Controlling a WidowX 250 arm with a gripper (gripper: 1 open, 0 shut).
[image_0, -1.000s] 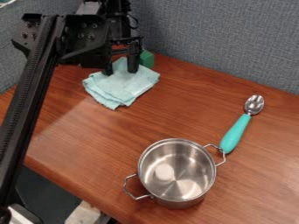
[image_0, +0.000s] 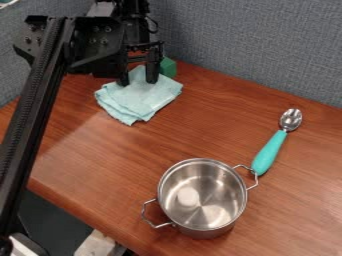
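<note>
My black gripper (image_0: 139, 70) is at the upper left, its fingers low over a folded pale blue cloth (image_0: 139, 98) on the wooden table. Whether the fingers are open or closed on the cloth is hard to tell. Partly hidden behind the gripper is a green object (image_0: 167, 67). A steel pot (image_0: 221, 190) with two handles sits at the lower middle. A spoon with a turquoise handle (image_0: 269, 152) lies to the right.
The wooden table (image_0: 94, 160) is otherwise clear in its middle and left. Grey padded walls (image_0: 254, 40) stand along the back and left. The arm runs down the left side of the view.
</note>
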